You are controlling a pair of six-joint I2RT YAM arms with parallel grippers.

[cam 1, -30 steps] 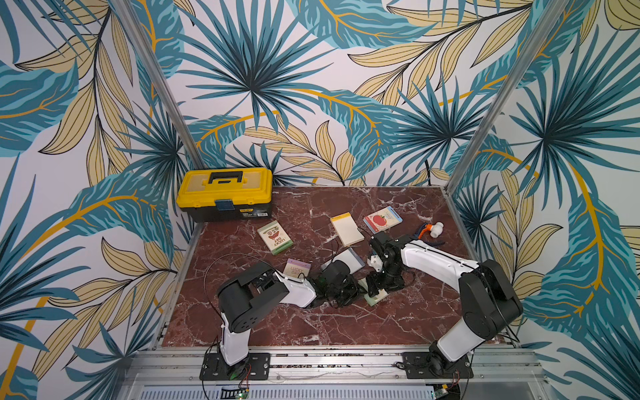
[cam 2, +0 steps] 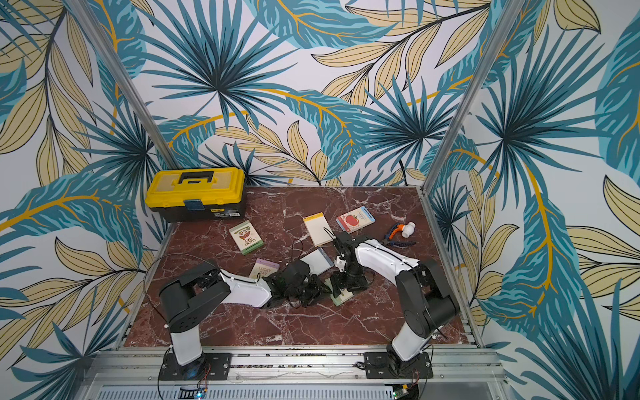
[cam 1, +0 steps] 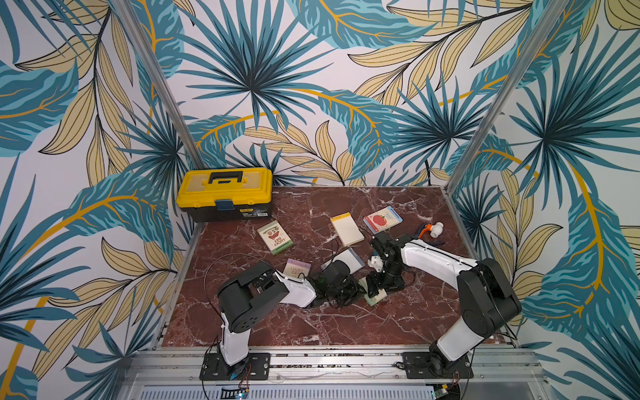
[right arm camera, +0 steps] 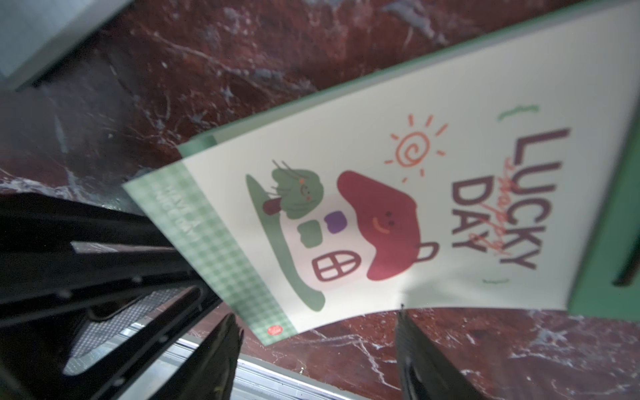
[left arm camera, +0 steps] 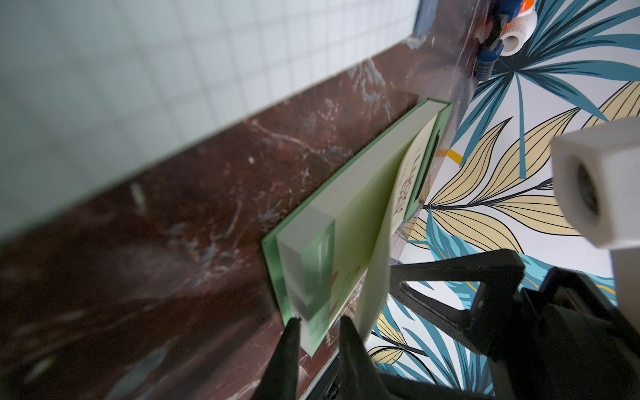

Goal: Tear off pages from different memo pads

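Observation:
The green memo pad (left arm camera: 353, 213) lies on the table between both arms, its top page (left arm camera: 378, 266) bent up off the stack along one side. In the right wrist view, that page (right arm camera: 393, 220) carries a house drawing and the words LUCKY DAY. My left gripper is partly open at the pad's near corner, its fingertips on either side of that corner; contact cannot be made out. Over the pad's other side, my right gripper stands open, fingers wide apart near the page's lower edge. Both arms partly cover the pad in the top views.
A grid-paper pad (cam 1: 348, 258) lies just behind the grippers, with a pink pad (cam 1: 297, 268) to its left. Further back are a LUCKY DAY pad (cam 1: 275, 237), a yellow-topped pad (cam 1: 346, 229), an apple pad (cam 1: 383, 218), tools (cam 1: 430, 230) and a yellow toolbox (cam 1: 225, 193). The front table is clear.
Hardly anything differs: the right arm has shifted very slightly, while the left arm and the pads look the same.

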